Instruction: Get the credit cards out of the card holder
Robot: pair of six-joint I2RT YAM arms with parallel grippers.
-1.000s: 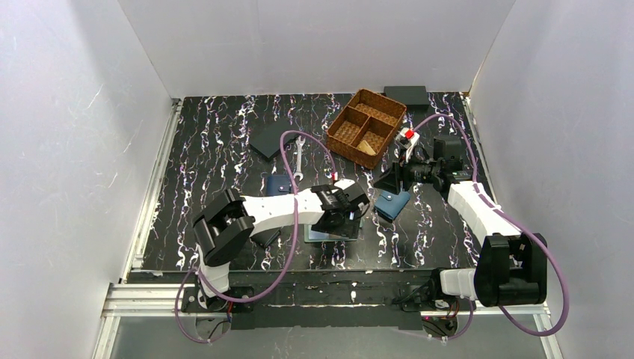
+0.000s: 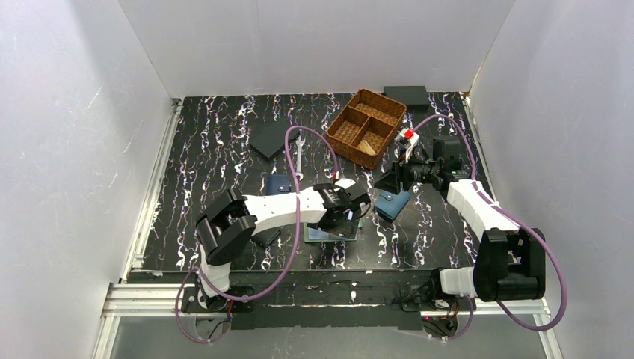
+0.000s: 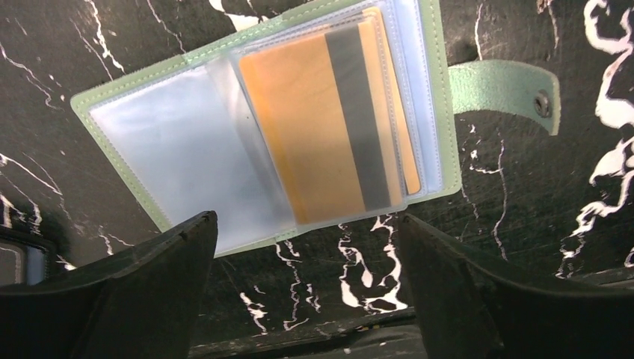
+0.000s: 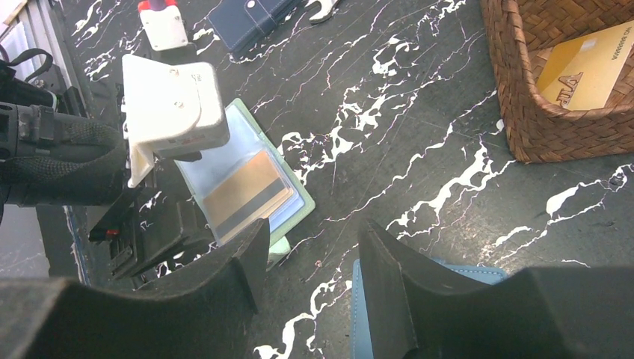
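A mint-green card holder (image 3: 179, 157) lies open on the table, with yellow cards (image 3: 314, 127) visible in its clear sleeves on the right half and its snap strap (image 3: 501, 90) out to the side. My left gripper is over the holder's near edge, fingers apart with nothing between them. In the top view that gripper and arm hide most of the holder. My right gripper hangs open to the right, above a blue holder (image 4: 389, 307) that lies closed.
A wicker basket (image 2: 345, 120) with a yellow card inside stands at the back. A wrench (image 2: 298, 157), dark boxes (image 2: 271, 138) and navy holders (image 2: 278, 183) lie behind and left of the green holder. Bare marble separates the basket from the green holder.
My left gripper has shifted slightly over the green holder. The right arm is nearly unchanged.
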